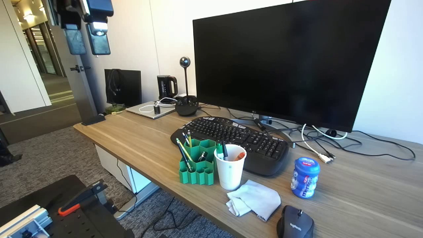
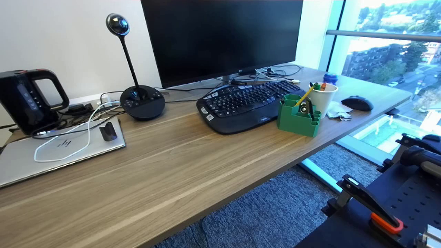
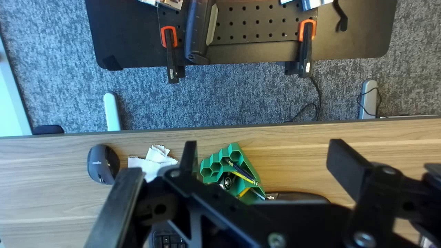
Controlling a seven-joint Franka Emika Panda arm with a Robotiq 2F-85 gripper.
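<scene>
High above the desk, at the upper left of exterior view 1, hangs my gripper, open and empty. In the wrist view its fingers are spread wide over the desk. Below stands a green honeycomb organizer with pens and pencils. Touching or close beside it is a white cup holding markers; the gripper's body hides it in the wrist view. A pale cloth lies folded near the front edge, with a dark mouse and a blue gum bottle farther right.
A black keyboard lies behind the organizer, under a large monitor. A webcam stand, a kettle and a laptop with cables occupy the other end. Bare wood lies between. Cables tangle behind the bottle.
</scene>
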